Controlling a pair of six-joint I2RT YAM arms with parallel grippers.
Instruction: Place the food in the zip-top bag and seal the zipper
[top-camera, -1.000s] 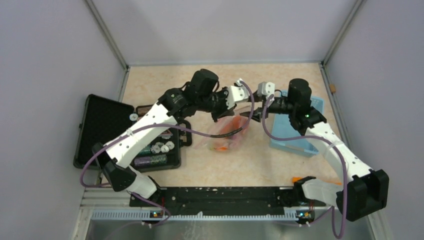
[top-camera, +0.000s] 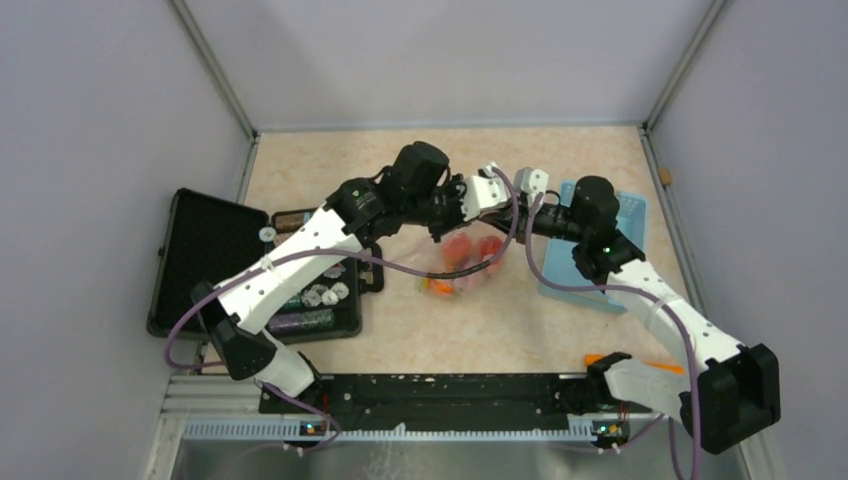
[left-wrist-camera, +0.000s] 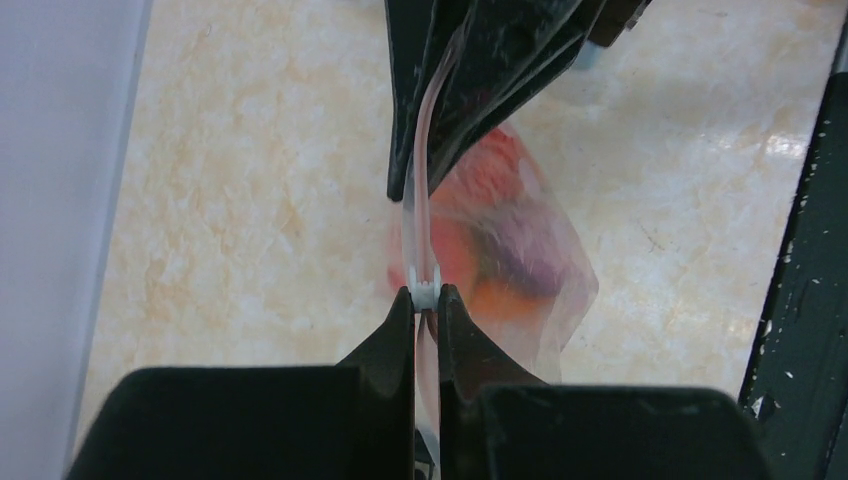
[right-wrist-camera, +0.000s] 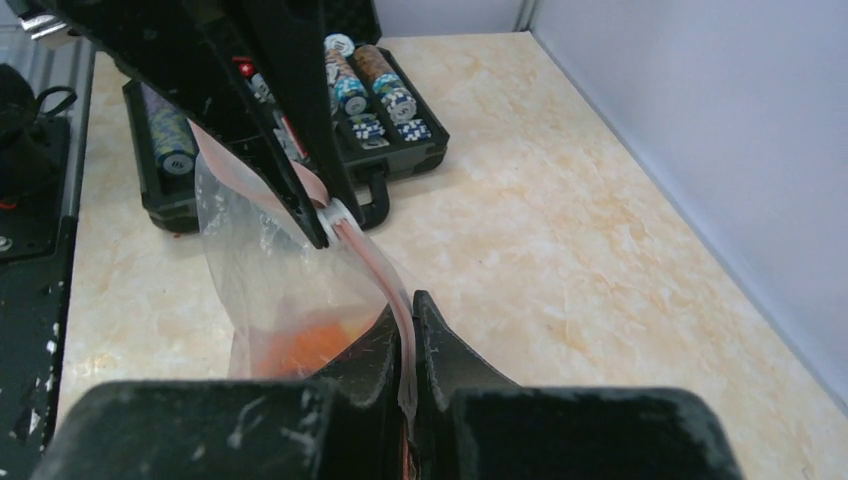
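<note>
The clear zip top bag hangs below both grippers, with red, orange and purple food inside. Its pink zipper edge runs from one gripper to the other. My left gripper is shut on the small white zipper slider, which straddles that edge. Close by, my right gripper is shut with the thin bag edge between its fingertips. From above, the two arms cover the fingertips and much of the zipper. Whether the bag's bottom touches the table cannot be told.
An open black case with poker chips lies at the left. The blue bin stands at the right, partly under the right arm. An orange object is near the front right. The table's front middle is clear.
My left gripper has moved a little to the right, toward the right gripper, so the two stand closer together. The right gripper has shifted slightly left, and the bag hangs a bit differently.
</note>
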